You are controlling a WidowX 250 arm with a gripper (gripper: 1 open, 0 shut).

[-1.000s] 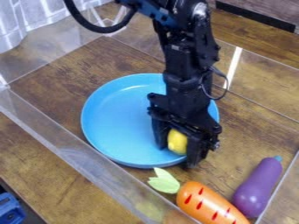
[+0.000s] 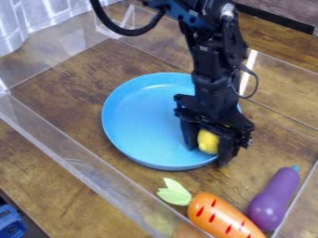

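The black robot arm reaches down from the top into a blue plate (image 2: 137,121) in the centre. Its gripper (image 2: 209,139) is at the plate's right side, shut on a yellow object (image 2: 207,141), which is mostly hidden by the fingers. A carrot (image 2: 224,218) with a pale green top (image 2: 174,192) lies in front of the plate, and a purple eggplant (image 2: 274,198) lies to its right.
Clear plastic walls run along the left and front left. A blue object (image 2: 9,223) sits at the bottom left corner. The wooden surface (image 2: 74,74) is bare at the upper left and right.
The gripper has shifted slightly to the right and up, along with the yellow object. The plate appears to have moved a little right too.
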